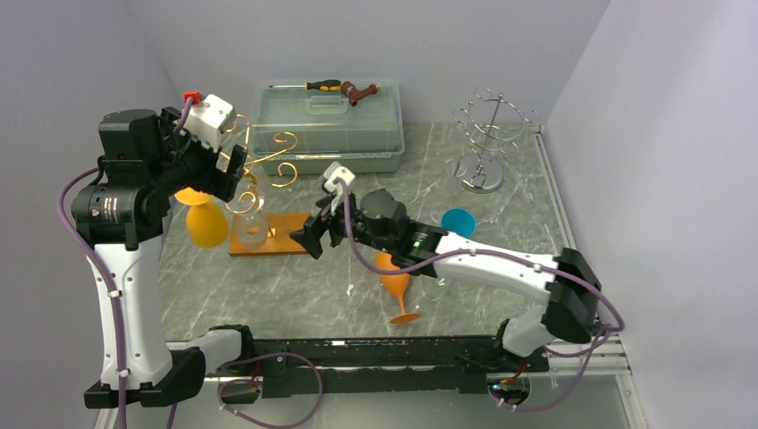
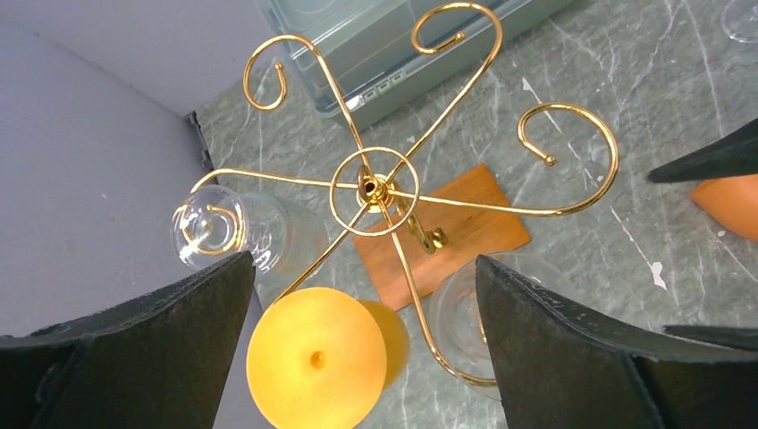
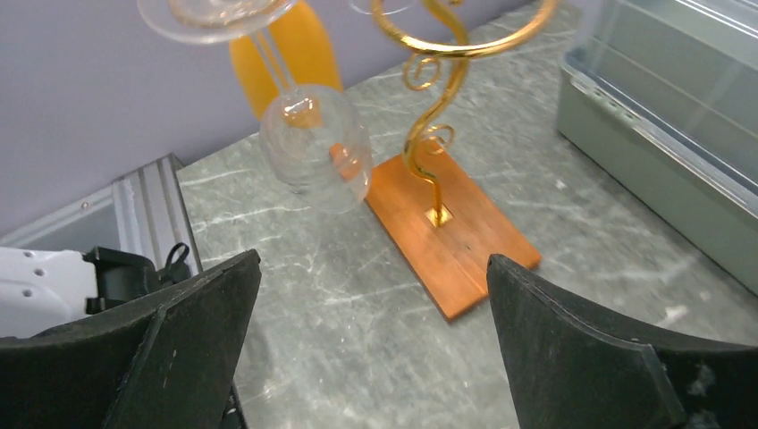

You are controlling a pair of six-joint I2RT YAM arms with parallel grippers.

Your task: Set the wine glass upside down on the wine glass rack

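The gold rack (image 2: 380, 188) stands on a wooden base (image 1: 284, 234) at the left. From one of its front hooks a clear wine glass (image 3: 315, 147) hangs upside down, its foot up at the hook. A yellow glass (image 1: 207, 225) and another clear glass (image 2: 259, 228) also hang from the rack upside down. Above the rack's left side my left gripper (image 1: 234, 174) stands open and empty. My right gripper (image 1: 313, 225) is open to the right of the hanging clear glass, apart from it, with nothing between its fingers.
An orange glass (image 1: 395, 281) lies on the table under the right arm, with a blue cup (image 1: 459, 222) farther right. Behind the rack is a green box (image 1: 327, 143) with tools on its lid. A silver rack (image 1: 483, 174) stands back right.
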